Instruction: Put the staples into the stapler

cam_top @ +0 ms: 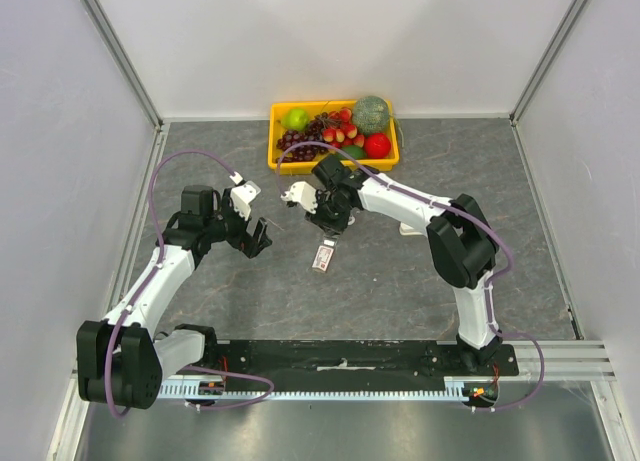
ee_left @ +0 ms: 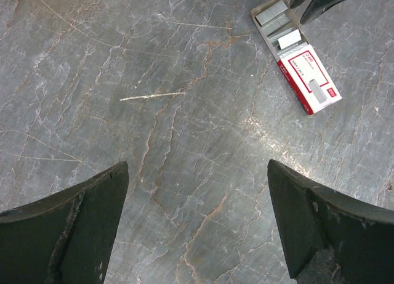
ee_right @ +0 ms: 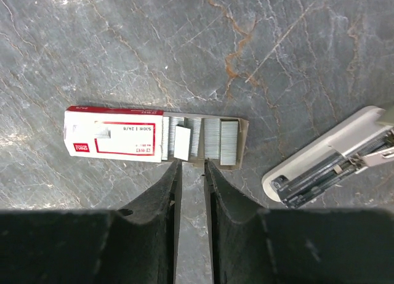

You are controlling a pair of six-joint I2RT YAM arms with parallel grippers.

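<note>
The red-and-white staple box (ee_right: 114, 133) lies on the table, its tray open with rows of staples (ee_right: 211, 138) and a small white piece on top. In the right wrist view the stapler (ee_right: 295, 170) lies to its right, opened, its channel visible. My right gripper hangs at the tray's lower edge, fingertips part open with a narrow gap; whether anything is between them is unclear. My left gripper stands open over bare table, left of the box, nothing between its fingers.
A yellow bin (cam_top: 275, 151) of fruit sits at the back. A white object (cam_top: 410, 229) lies right of centre, partly behind the right arm. The front middle of the table is clear.
</note>
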